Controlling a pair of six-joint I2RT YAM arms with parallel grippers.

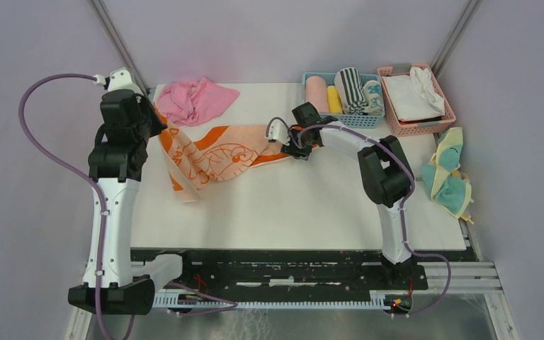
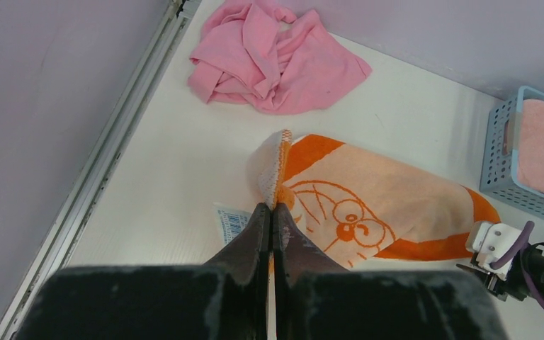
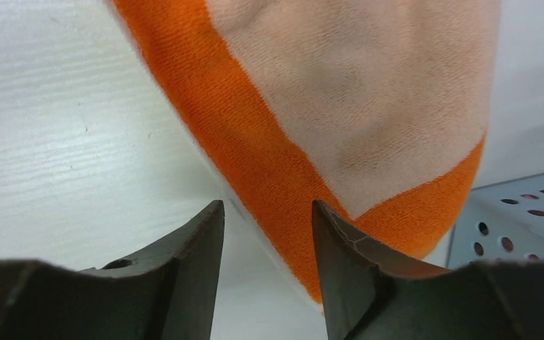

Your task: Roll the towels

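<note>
An orange towel with a cartoon print (image 1: 230, 152) lies stretched across the table, its left part raised. My left gripper is shut on that towel's upper corner, which hangs below it in the top view. My right gripper is low over the towel's right end, fingers apart, with the orange border (image 3: 269, 191) beneath and between them.
A pink towel (image 1: 195, 103) lies at back left. A blue basket (image 1: 354, 120) of rolled towels and a pink basket (image 1: 425, 124) stand at back right. A yellow-teal towel (image 1: 446, 177) lies right. The front middle table is clear.
</note>
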